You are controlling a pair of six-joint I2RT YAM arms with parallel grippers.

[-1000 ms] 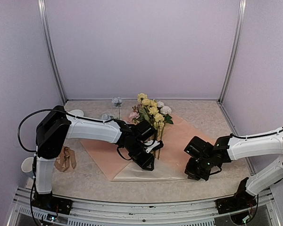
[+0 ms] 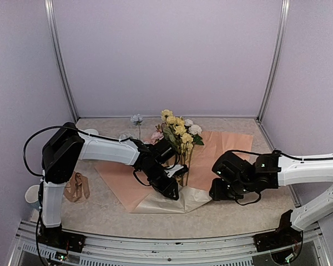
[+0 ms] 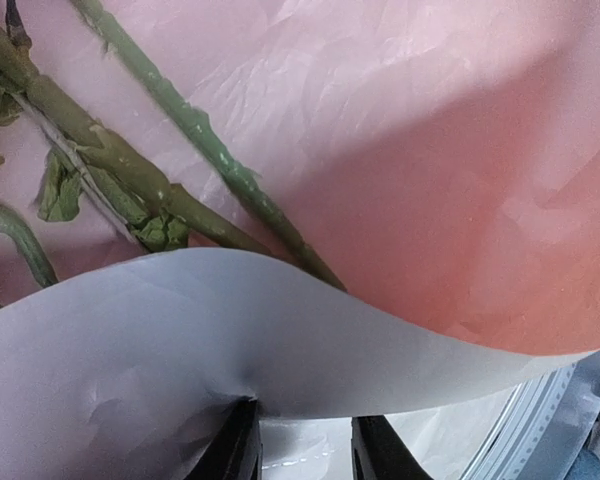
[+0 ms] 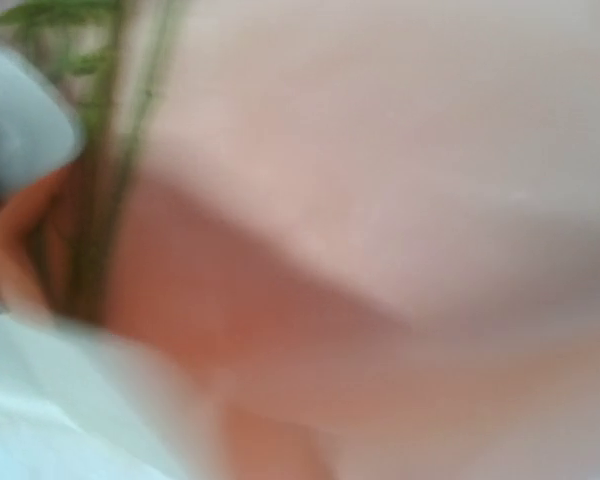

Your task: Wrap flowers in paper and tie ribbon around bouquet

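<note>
The bouquet of yellow, white and pink fake flowers (image 2: pixel 179 128) lies on pink wrapping paper (image 2: pixel 119 183), blooms toward the back. Its green stems (image 3: pixel 215 150) run down behind a raised pale fold of the paper (image 3: pixel 310 330) in the left wrist view. At that fold's lower edge my left gripper stands part open, its left fingertip against a dark crease. My right gripper (image 2: pixel 216 195) is at the paper's front right in the top view; its fingers are hidden there. The right wrist view is blurred, with stems (image 4: pixel 105 200) and curved paper (image 4: pixel 220 300) but no fingers.
A tan ribbon (image 2: pixel 76 187) lies at the left beside a white cup (image 2: pixel 33 195). One pale blue flower (image 2: pixel 136 119) stands apart, left of the bouquet. The table's front strip (image 2: pixel 127 223) is bare.
The right gripper moved inward toward the stems. The paper's right side has risen and its front right edge has drawn inward. The left gripper shifted slightly left.
</note>
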